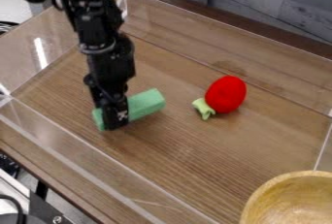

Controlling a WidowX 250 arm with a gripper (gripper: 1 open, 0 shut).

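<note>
My black gripper (109, 112) reaches down over a green block (143, 106) lying in the centre-left of the table. The fingertips are at the block's left part, shut on it as far as the view shows. A red oval object (224, 95) lies to the right, with a small light-green piece (203, 109) at its lower left.
A yellow bowl (288, 204) sits at the near right corner. The wooden table (220, 160) is clear in the middle front and at the back. Cables lie beyond its left edge.
</note>
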